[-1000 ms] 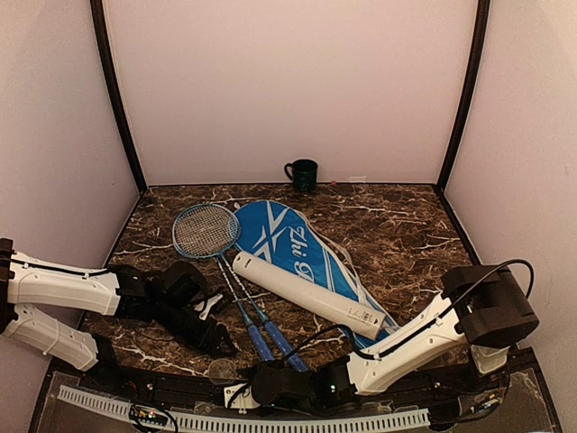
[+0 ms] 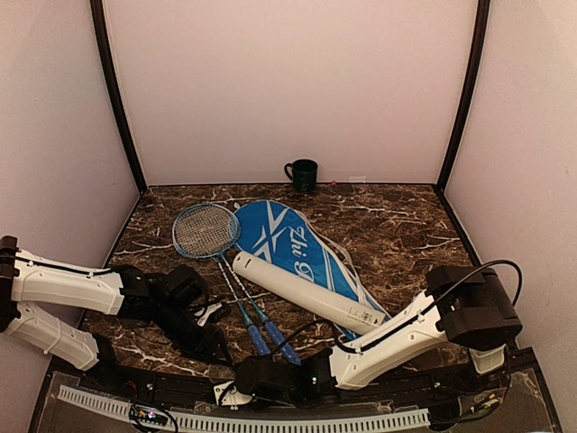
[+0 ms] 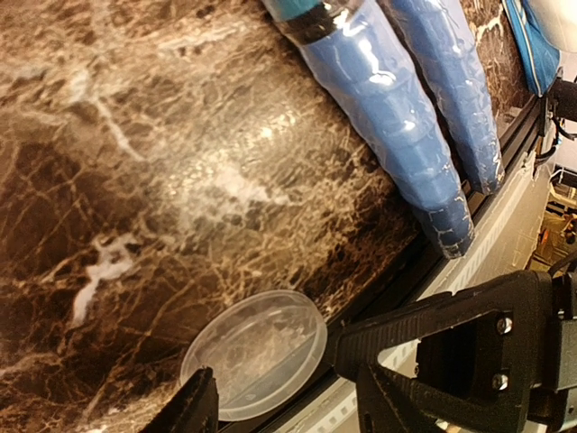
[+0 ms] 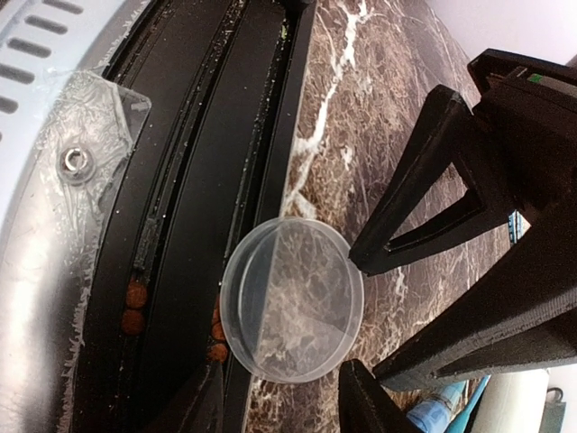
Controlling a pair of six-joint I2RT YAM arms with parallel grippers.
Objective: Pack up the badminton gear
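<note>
A round clear plastic lid [image 3: 257, 354] [image 4: 293, 302] lies at the table's front edge, partly over the black rail. My left gripper is at one side of it, fingers apart; whether a fingertip touches the rim, I cannot tell. From the opposite side, my right gripper stands open close to the lid. Two blue-handled rackets [image 2: 206, 231] lie side by side, their handles [image 3: 388, 117] towards the front edge. A white shuttlecock tube [image 2: 306, 293] rests across the blue racket bag [image 2: 284, 236]. From above, the arms largely hide the lid.
At the back wall stands a dark mug [image 2: 304, 175]. My right forearm [image 2: 388, 352] reaches across the front, above the bag's lower end. Bare marble table [image 2: 397, 216] shows at the right and back.
My right gripper has shifted left along the front edge, closing in on the lid and my left gripper. The lid is now mostly covered from above. Rackets, tube and bag have stayed put.
</note>
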